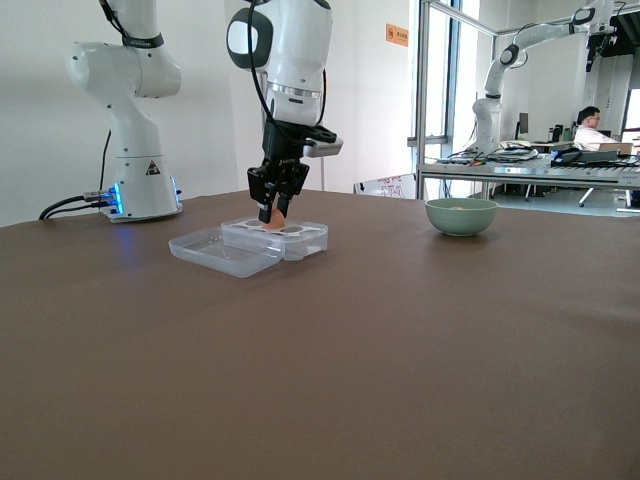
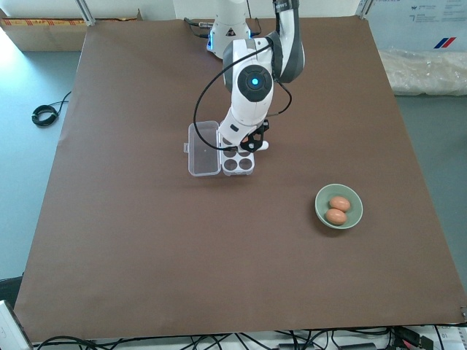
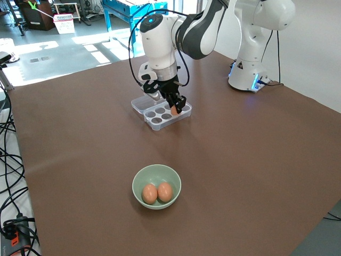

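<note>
My gripper (image 1: 274, 211) is lowered into the clear plastic egg carton (image 2: 238, 165), with a brown egg (image 3: 173, 111) at its fingertips, down at the wells of the tray; whether the fingers grip it is hard to tell. The carton's lid (image 1: 210, 252) lies open beside the tray. A pale green bowl (image 3: 140, 182) holds two brown eggs (image 3: 149, 193) and stands apart from the carton, to the right in the camera left view and nearest in the camera right view.
The brown tabletop (image 2: 182, 255) is otherwise mostly clear. A white robot base (image 1: 142, 180) with cables stands behind my arm. Bundles of black cable (image 3: 10, 176) run along the table's edge, off the top surface.
</note>
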